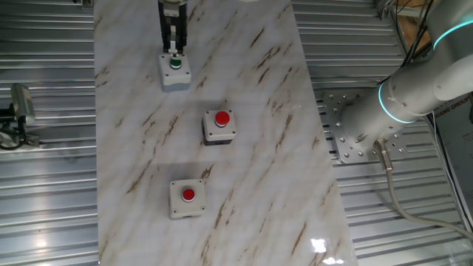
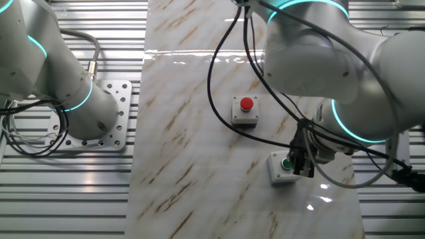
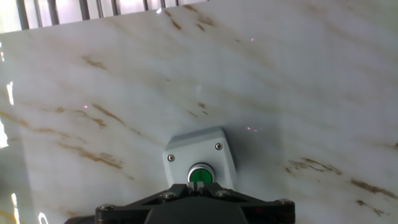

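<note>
A grey-white box with a green push button sits near the far end of the marbled table. My gripper is at this button, its fingertips at the button's edge; whether they touch it I cannot tell. In the wrist view the black fingers meet in front of the green button and cover its lower part. The gripper is shut, with nothing showing between its fingers. From the second exterior view, the gripper overlaps one side of the green button's box.
A box with a raised red button stands mid-table, and another with a smaller red button lies farther from the gripper. Marbled tabletop lies bare around them. Cables loop from the arm above the table.
</note>
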